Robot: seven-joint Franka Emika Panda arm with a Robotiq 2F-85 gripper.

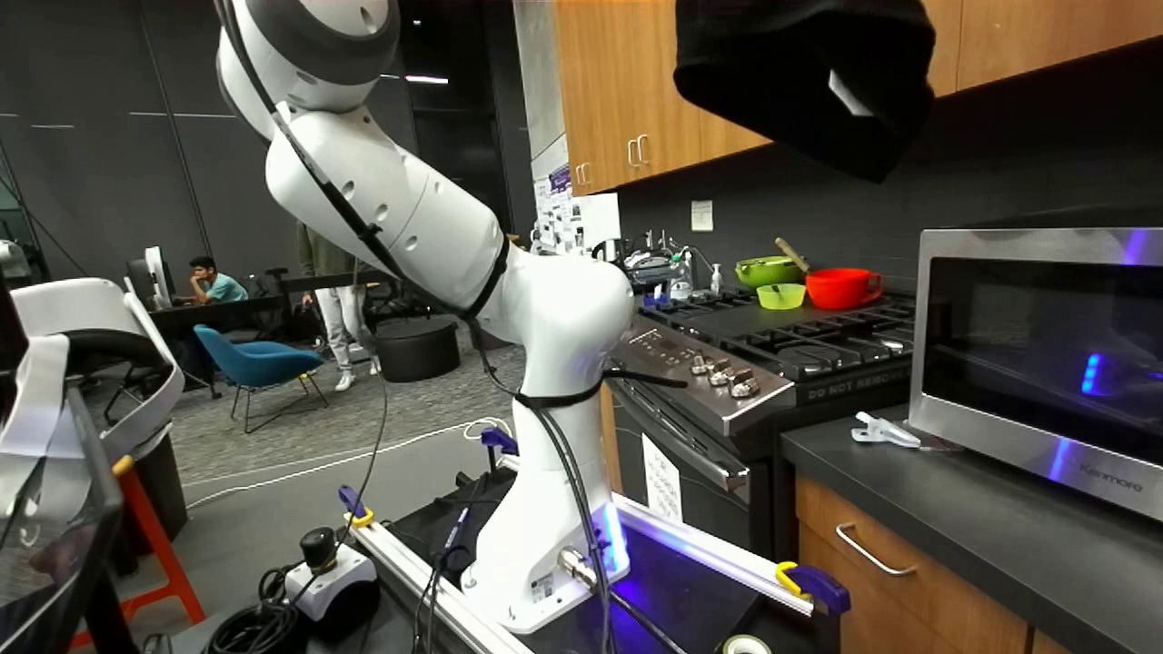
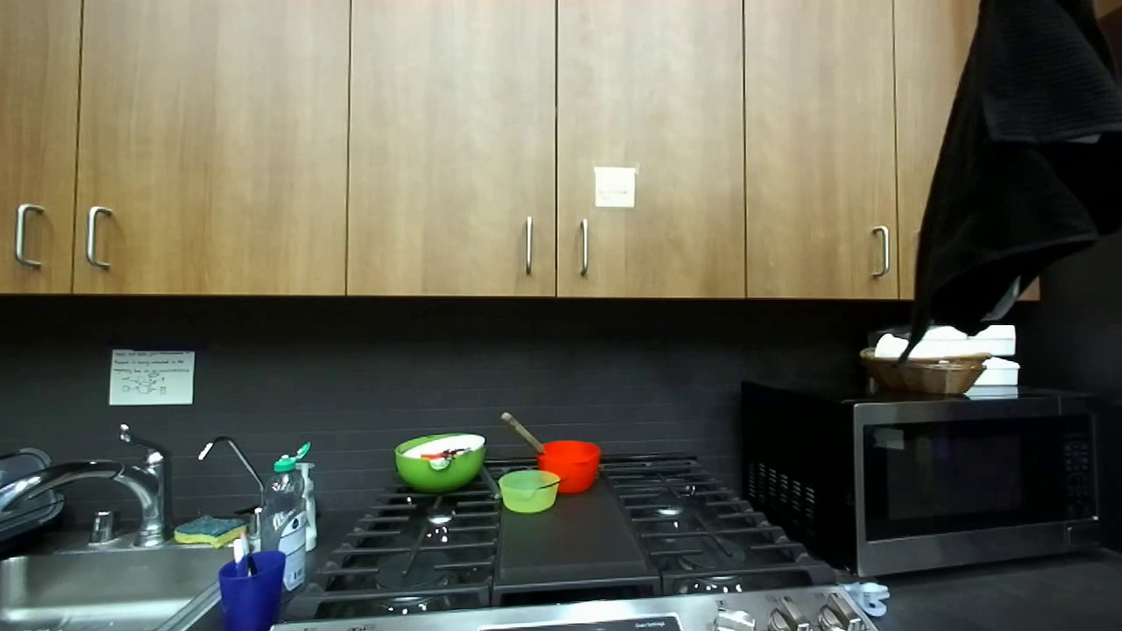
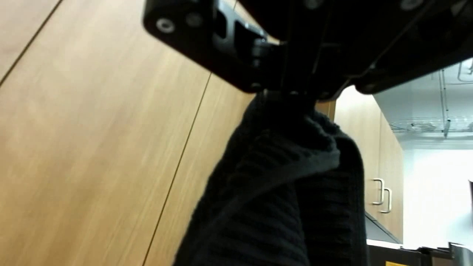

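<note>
A black ribbed towel hangs down from my gripper, whose fingers are shut on its bunched top edge in the wrist view. In exterior view 1 the towel hangs at the top, in front of the wooden cabinets, with the gripper itself out of frame. From exterior view 2, the towel is at the upper right, its lower corner in front of the basket on the microwave. A pale tag shows near its lower edge.
Below the towel stands a microwave with a wicker basket and white boxes on top. The stove carries a green bowl, a small light-green bowl and a red pot. Wooden cabinets line the wall above.
</note>
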